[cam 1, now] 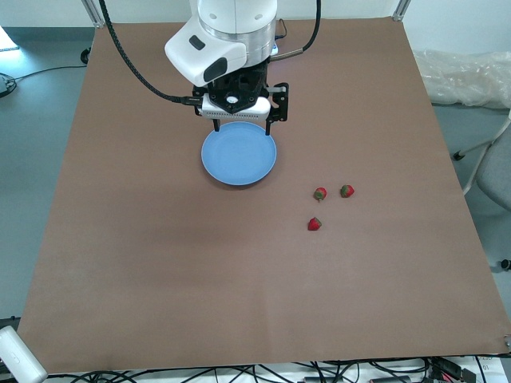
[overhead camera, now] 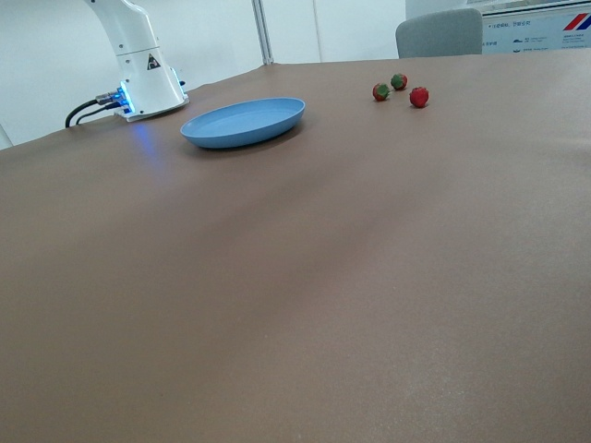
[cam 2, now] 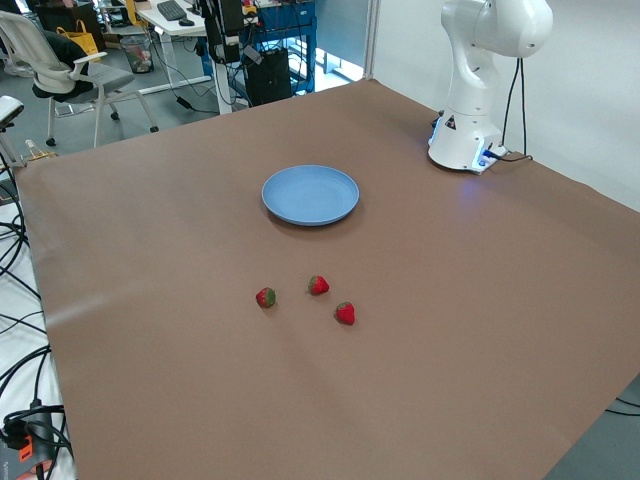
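A round blue plate (cam 1: pixel 239 155) (overhead camera: pixel 243 123) (cam 2: pixel 310 195) lies empty on the brown table. Three small strawberries (cam 1: pixel 314 224) (overhead camera: pixel 419 97) (cam 2: pixel 345 313) lie apart from one another on the table, beside the plate. In the left view the arm's gripper (cam 1: pixel 241 126) is above the far edge of the plate, with two dark fingers spread at either side of the white housing; the space between their tips is partly hard to make out. The gripper is not visible in the top view or the right view.
Most of the table (cam 1: pixel 263 287) is bare. The arm's base (cam 2: pixel 465 140) stands at the table's edge, with cables behind it. A grey chair (overhead camera: pixel 439 37) stands beyond the table, and cables and equipment line the outside edge.
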